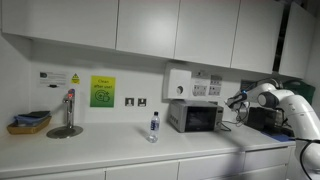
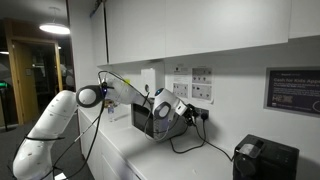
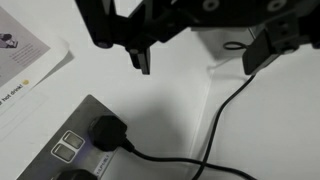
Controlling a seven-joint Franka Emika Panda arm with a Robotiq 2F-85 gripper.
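Observation:
My gripper is open, its two dark fingers wide apart with nothing held between them. In the wrist view, a metal wall socket with switches lies below and left of the fingers. A black plug sits in it, and its cable trails to the right. From the second exterior view, the gripper is close to the wall by the sockets, above the counter. It appears small at the far right in the first exterior view, past the microwave.
A water bottle stands on the counter, with a tap and a tray farther left. Black cables hang along the wall near the gripper. A black appliance stands at the right in the second exterior view. Cupboards overhang the counter.

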